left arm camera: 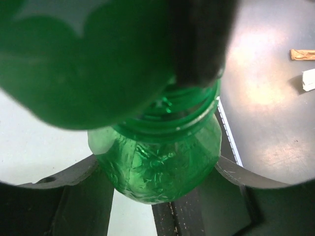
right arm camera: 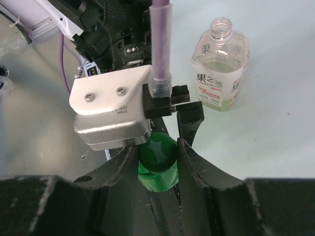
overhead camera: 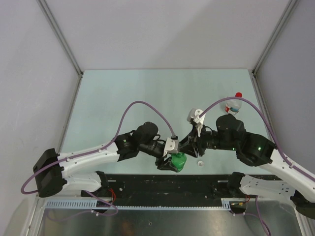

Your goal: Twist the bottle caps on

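A green bottle point(overhead camera: 177, 163) is held upright by my left gripper point(overhead camera: 168, 160), which is shut on its body; in the left wrist view the threaded neck point(left arm camera: 162, 123) shows above the gripped body point(left arm camera: 152, 172). My right gripper is shut on the green cap point(right arm camera: 156, 152), held right over that neck. In the left wrist view the cap point(left arm camera: 83, 59) looms large and blurred, slightly off to one side of the neck; whether it touches the thread I cannot tell.
An open clear bottle with a label point(right arm camera: 220, 66) stands on the pale table point(overhead camera: 108, 88). A bottle with a red cap point(overhead camera: 233, 105) stands at the back right, and a small white cap point(overhead camera: 200, 163) lies near the front edge.
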